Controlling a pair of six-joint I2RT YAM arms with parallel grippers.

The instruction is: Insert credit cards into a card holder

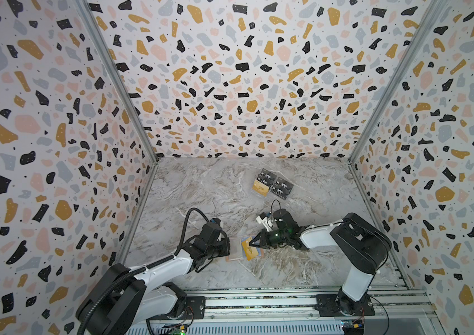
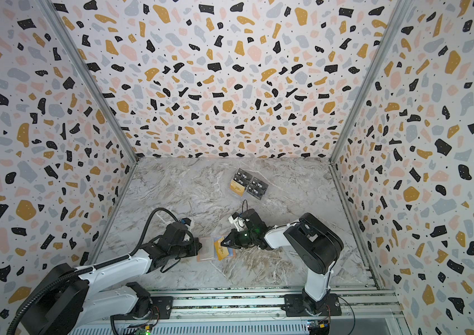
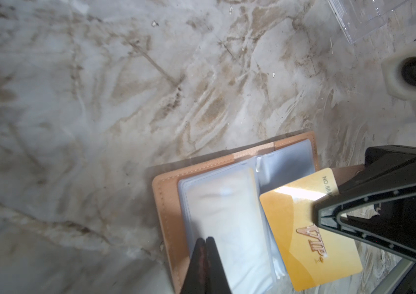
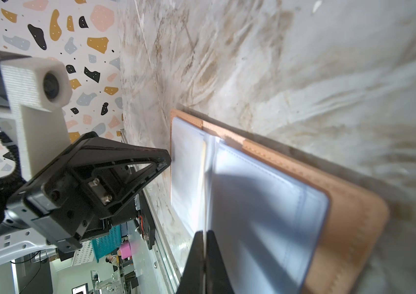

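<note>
The tan card holder [image 3: 167,220] lies open on the marble table, with a clear sleeve on each side. My right gripper [image 1: 252,242] is shut on a gold VIP card [image 3: 291,220], which stands tilted over the right-hand sleeve [image 4: 261,210]. From the right wrist view the card is nearly edge-on, and whether its lower edge is inside a pocket cannot be told. My left gripper is shut at the outer part of the left-hand sleeve [image 3: 227,210]; nothing clearly shows between its fingertips.
Farther back on the table, a clear tray [image 1: 260,192] carries several dark VIP cards [image 1: 282,188] and a gold card [image 1: 259,187]. Marble is bare behind the holder and at both sides. The two grippers are close together over the holder.
</note>
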